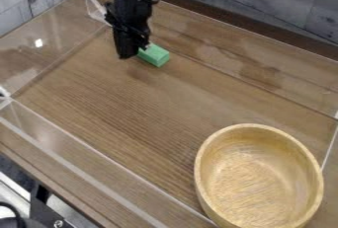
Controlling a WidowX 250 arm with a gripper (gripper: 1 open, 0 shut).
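Observation:
My black gripper (pixel 129 37) is at the upper left of the wooden tabletop, its arm reaching up to the top edge. A small green block (pixel 152 54) lies just to its right, partly behind the gripper. The fingers are small and dark, so whether they are open or shut is unclear.
A large tan bowl (pixel 258 188) stands at the lower right. The wooden tabletop (pixel 132 123) is otherwise bare across the middle and left. A wall borders the back, and cables lie beyond the left edge.

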